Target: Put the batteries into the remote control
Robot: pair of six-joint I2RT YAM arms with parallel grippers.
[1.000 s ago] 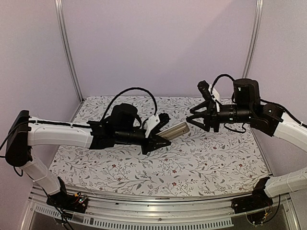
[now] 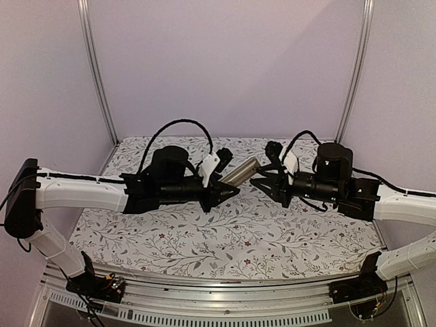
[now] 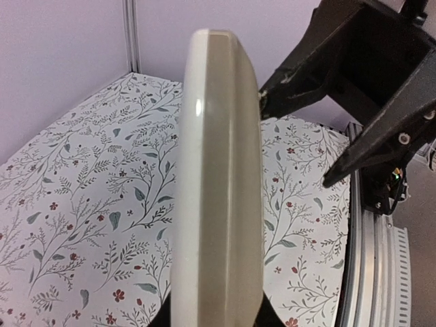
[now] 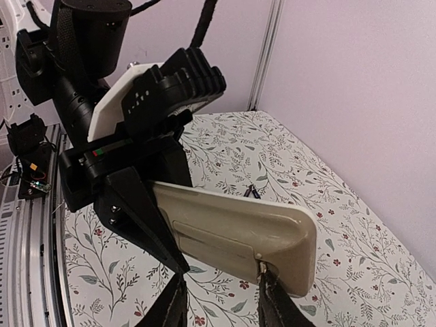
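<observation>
A pale remote control (image 2: 242, 172) is tilted in the air above the table, with my left gripper (image 2: 228, 193) shut on its lower end. It fills the middle of the left wrist view as a glossy white body (image 3: 219, 170). The right wrist view shows its side with a battery cover (image 4: 214, 242), which appears to be in place. My right gripper is part open at the remote's free end, one fingertip (image 4: 269, 289) at the small notch beside the cover; contact is unclear. Two small dark batteries (image 4: 253, 193) seem to lie on the table beyond the remote.
The flower-patterned table (image 2: 204, 238) is clear in front of both arms. A metal rail (image 2: 204, 300) runs along its front edge, and pale walls (image 2: 225, 68) enclose the sides and back. The two grippers are very close together.
My right gripper has come left and down to the remote's free end. The left gripper has tilted the remote more steeply, its free end rising and shifting left.
</observation>
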